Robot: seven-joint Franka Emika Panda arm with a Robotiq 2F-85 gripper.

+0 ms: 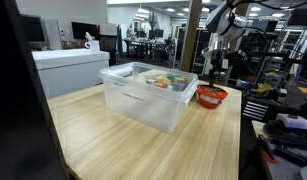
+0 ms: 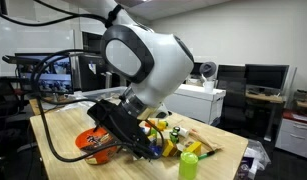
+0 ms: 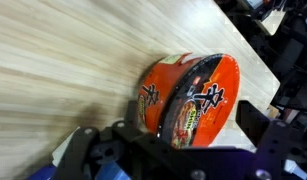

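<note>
A red-orange bowl with black characters and a dark band fills the middle of the wrist view. It stands at the far end of the table in exterior view 1, and its red side shows left of the arm in exterior view 2. My gripper is open above the bowl, one finger at its left and the other at its right in the wrist view. Nothing appears held. Whether the fingers touch the rim cannot be told. The arm covers part of the bowl in exterior view 2.
A clear plastic bin with several colourful items stands beside the bowl. A green cylindrical object is near the front in exterior view 2. Bare wooden tabletop lies in front of the bin.
</note>
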